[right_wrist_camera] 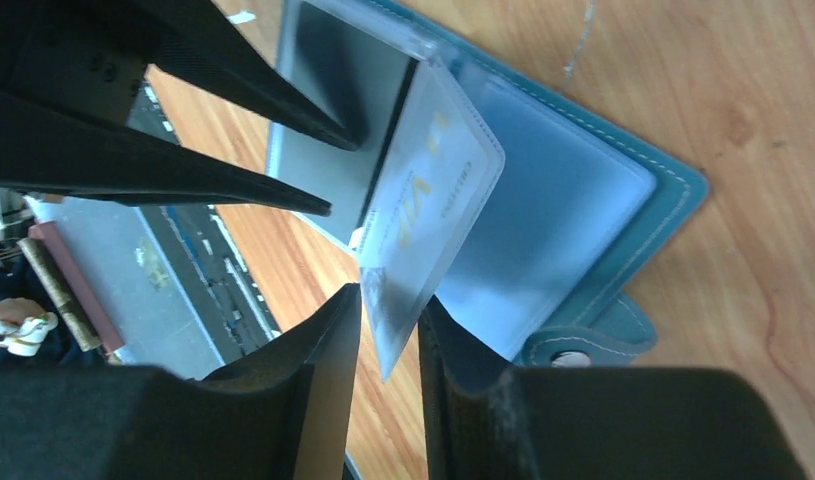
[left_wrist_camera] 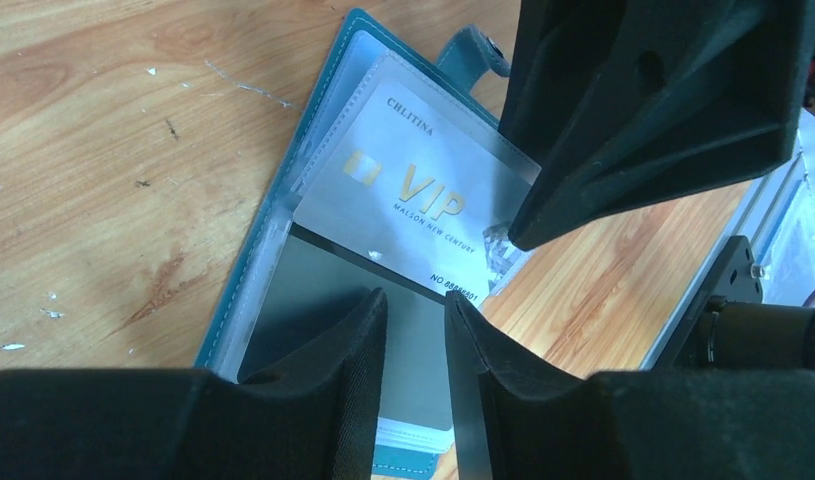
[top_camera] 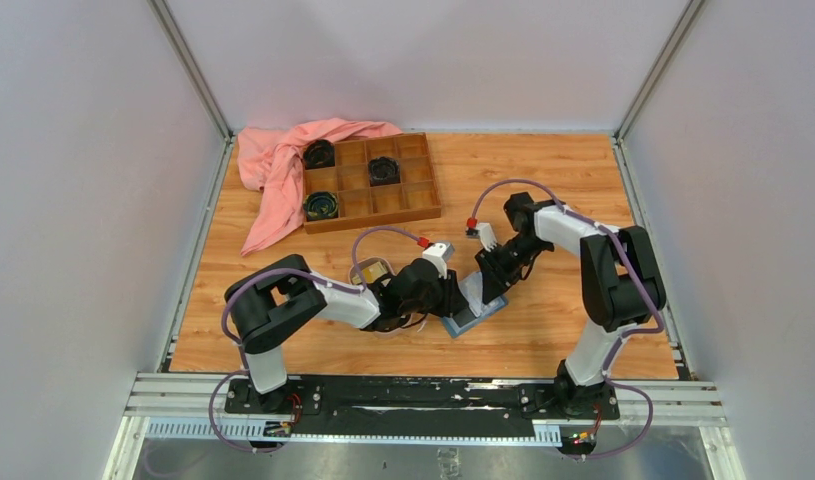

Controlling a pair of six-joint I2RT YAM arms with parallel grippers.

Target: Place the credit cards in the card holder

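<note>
The blue card holder [top_camera: 494,306] lies unfolded on the table, with a dark grey panel [left_wrist_camera: 328,300] in its near half. A white "VIP" card lies over the clear sleeve; in the right wrist view the card [right_wrist_camera: 428,190] stands tilted up from the holder. My left gripper is over the grey panel, its fingertips a little apart; whether they pinch anything is unclear. The right gripper is part open at the card's outer end, its fingers either side of that edge. Contact with the card is hard to judge.
A wooden compartment tray [top_camera: 373,220] with several black round items stands behind, a pink cloth [top_camera: 273,185] beside it. Partly under the left arm sits a small round container [top_camera: 371,272]. The holder's strap [right_wrist_camera: 583,345] sticks out. Table to the right is clear.
</note>
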